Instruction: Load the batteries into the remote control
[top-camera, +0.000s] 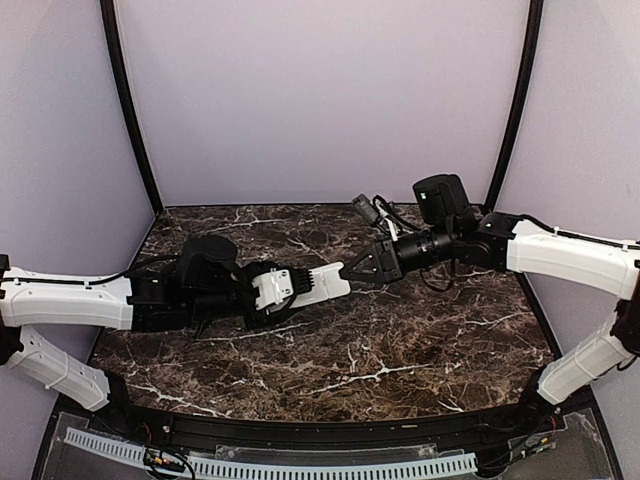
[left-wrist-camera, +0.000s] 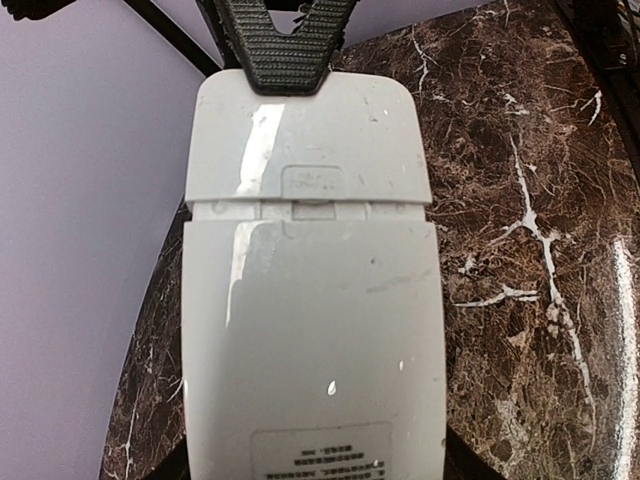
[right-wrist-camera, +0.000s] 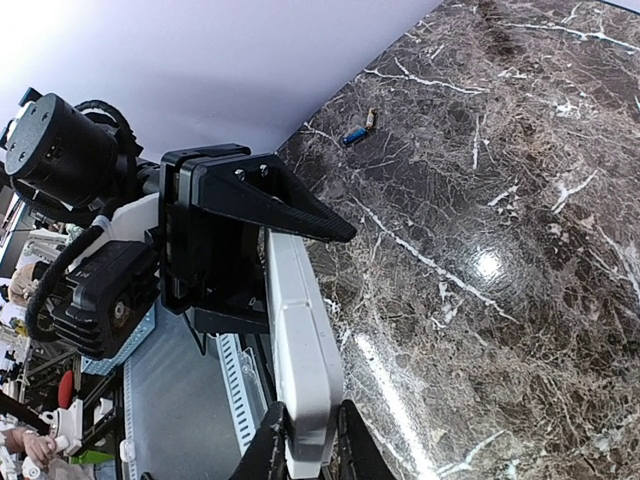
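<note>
A white remote (top-camera: 325, 281) hangs above the table, its back side filling the left wrist view. Across that back runs a narrow gap, with the battery cover (left-wrist-camera: 310, 140) on its far side. My left gripper (top-camera: 300, 281) is shut on the remote. From the other end comes my right gripper, its two black fingertips on either side of the cover end, very close to it. Whether they press on it I cannot tell. One of its fingers (left-wrist-camera: 280, 50) overlaps the cover's edge. Two small batteries, one blue (right-wrist-camera: 355, 135) and one dark with copper (right-wrist-camera: 371, 118), lie on the table.
The dark marbled table (top-camera: 380, 360) is mostly bare around the arms. Pale walls (top-camera: 330, 100) enclose its back and sides. A perforated white strip (top-camera: 330, 468) runs along the front edge.
</note>
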